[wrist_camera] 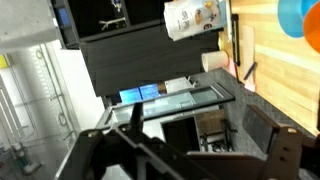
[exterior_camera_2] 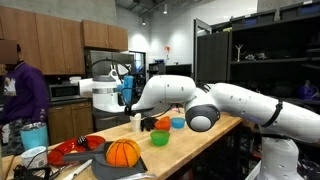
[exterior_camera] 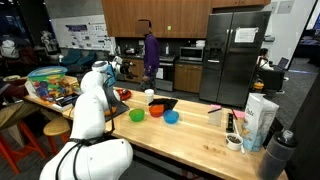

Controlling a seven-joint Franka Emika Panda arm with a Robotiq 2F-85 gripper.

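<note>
My gripper is open, its dark fingers apart at the bottom of the wrist view with nothing between them. In exterior view 1 the white arm (exterior_camera: 92, 98) reaches to the far left, its hand raised above the table. Well away from the hand, a green bowl (exterior_camera: 137, 115), an orange bowl (exterior_camera: 156, 111) and a blue bowl (exterior_camera: 171, 117) stand on the table. A white cup (exterior_camera: 149, 94) and a black object (exterior_camera: 164, 102) are behind them. In exterior view 2, an orange pumpkin-like object (exterior_camera_2: 123, 153) lies at the near end.
A white printed bag (exterior_camera: 259, 117) and a dark bottle (exterior_camera: 277, 155) stand at the table's right end. A person in purple (exterior_camera: 151, 53) is beyond the table. The wooden tabletop (exterior_camera: 195, 137) is bare just right of the bowls, but holds a cup, small items, a bag and a bottle farther right.
</note>
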